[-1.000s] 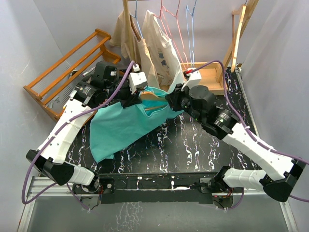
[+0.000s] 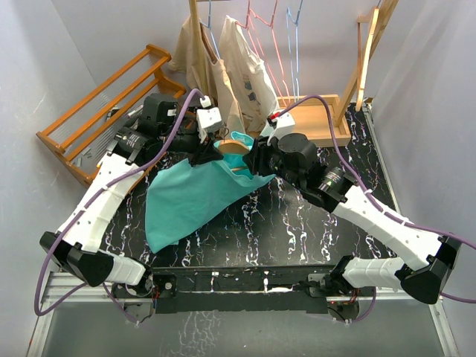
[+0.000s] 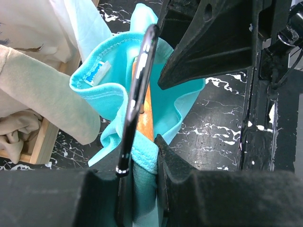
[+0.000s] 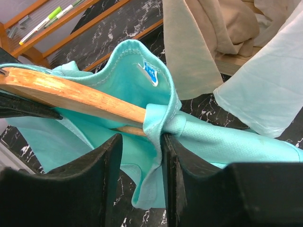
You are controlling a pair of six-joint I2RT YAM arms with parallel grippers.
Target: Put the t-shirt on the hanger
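Observation:
The teal t-shirt (image 2: 190,201) hangs between both grippers over the black table, its collar bunched round a wooden hanger (image 2: 233,147). My left gripper (image 2: 210,152) is shut on the hanger and shirt fabric, which fills its fingers in the left wrist view (image 3: 144,184). My right gripper (image 2: 256,160) is at the hanger's other side; in the right wrist view its fingertips (image 4: 173,146) stand part open by a fold of the collar, with the hanger running into the fabric there. Whether the fold is gripped I cannot tell.
Hanging beige and white cloth bags (image 2: 249,78) sit close behind the grippers. A wooden rack (image 2: 104,97) stands at back left, a wooden crate (image 2: 320,123) at back right. The dark table (image 2: 305,238) is clear at front right.
My right gripper has moved slightly left and toward the hanger with the shirt's right end. The hanging shirt has shifted a little rightward at its lower left.

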